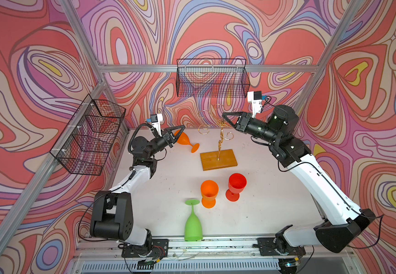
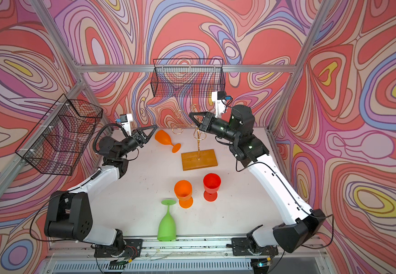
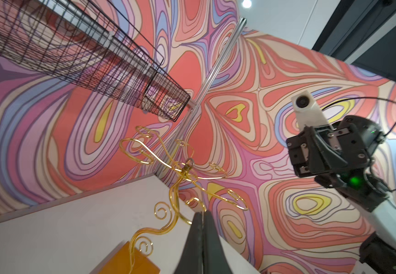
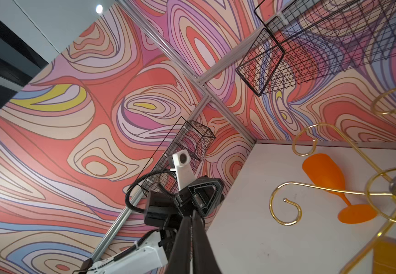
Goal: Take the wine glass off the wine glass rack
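The gold wire wine glass rack (image 1: 220, 141) stands on its wooden base (image 1: 209, 163) with no glass on its loops. An orange glass (image 4: 328, 173) lies on its side left of the rack. A green glass (image 1: 192, 227) is also on its side, bowl toward the table's front edge. Upright in front of the rack are another orange glass (image 1: 209, 188) and a red glass (image 1: 237, 182). My left gripper, shut and empty, is above the table near the fallen orange glass. Shut with nothing between its fingers, my right gripper hovers by the rack's top.
A black wire basket (image 1: 211, 82) hangs on the back rail, and another basket (image 1: 88, 137) hangs at the left. The rack's curled arms (image 4: 293, 201) jut out close to my right gripper. Table space is clear at the right and front left.
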